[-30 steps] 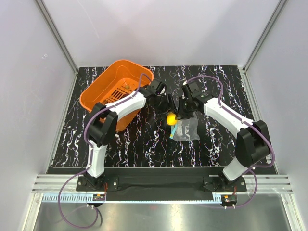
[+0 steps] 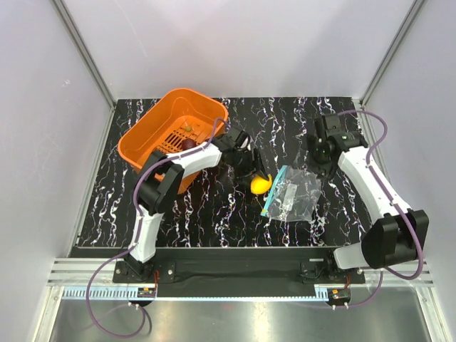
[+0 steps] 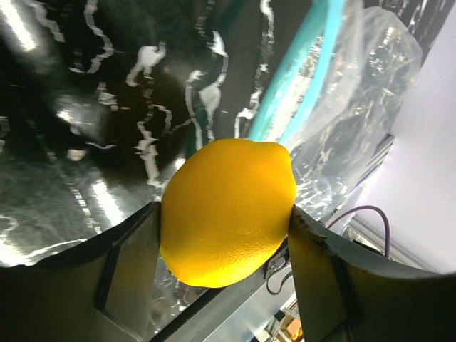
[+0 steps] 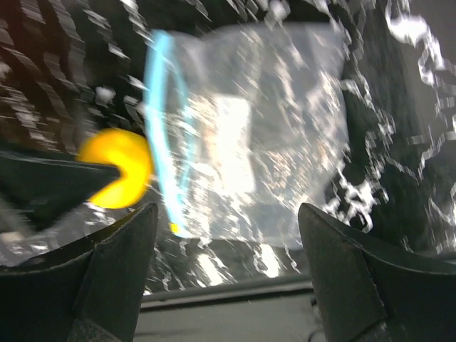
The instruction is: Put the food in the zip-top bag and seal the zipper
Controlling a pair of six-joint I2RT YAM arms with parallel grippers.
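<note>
A yellow lemon-like food [image 2: 261, 185] [image 3: 226, 210] is held between the fingers of my left gripper, touching it on both sides, just left of the bag. The clear zip top bag [image 2: 292, 196] [image 4: 249, 142] lies flat on the marble table, its blue zipper strip [image 4: 158, 114] along the side nearest the food. Whether its mouth is parted I cannot tell. My right gripper [image 2: 320, 160] is open above and right of the bag, nothing between its fingers.
An orange bin [image 2: 139, 128] with a dark round item [image 2: 188, 143] inside sits at the back left, partly under my left arm. The table [image 2: 206, 221] is clear at the front and around the bag's right. Walls bound the sides and back.
My right gripper has pulled away to the right from the food and zipper. The bag lies more spread out, further right. My left gripper with the food has moved slightly toward the front and right.
</note>
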